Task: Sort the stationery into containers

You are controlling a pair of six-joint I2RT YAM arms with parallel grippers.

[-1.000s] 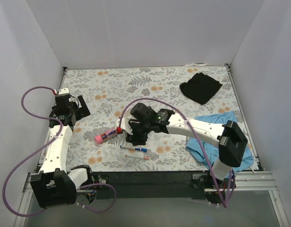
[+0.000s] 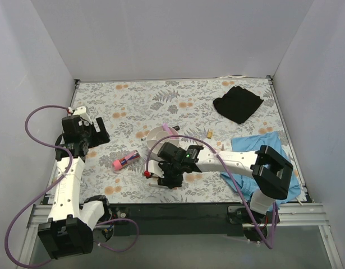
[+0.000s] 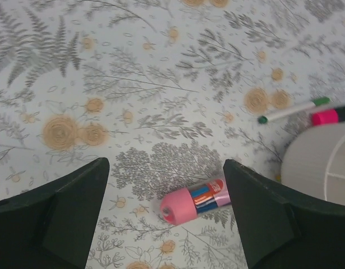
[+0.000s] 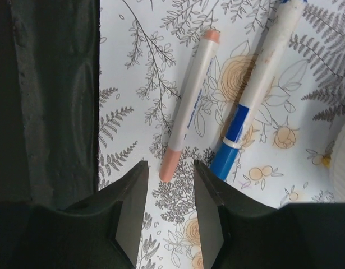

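Observation:
A pink-capped tube [image 2: 126, 161] lies left of a white round container [image 2: 159, 136]; in the left wrist view it sits below my left gripper, whose fingers are apart and empty. The right wrist view shows a white pen with peach ends [image 4: 185, 109] and a thicker white-and-blue pen [image 4: 252, 95] side by side, just beyond my open right gripper. A green-capped marker [image 3: 293, 110] and a pink marker [image 3: 332, 115] lie by the container.
A black cloth [image 2: 238, 103] lies at back right, a blue cloth [image 2: 284, 185] at right. A small yellow item [image 2: 209, 134] lies right of the container. The back of the table is largely clear. The table's dark front edge borders the two pens.
My right gripper has moved toward the front of the table, over the two pens, uncovering more of the container. The left gripper has shifted slightly right.

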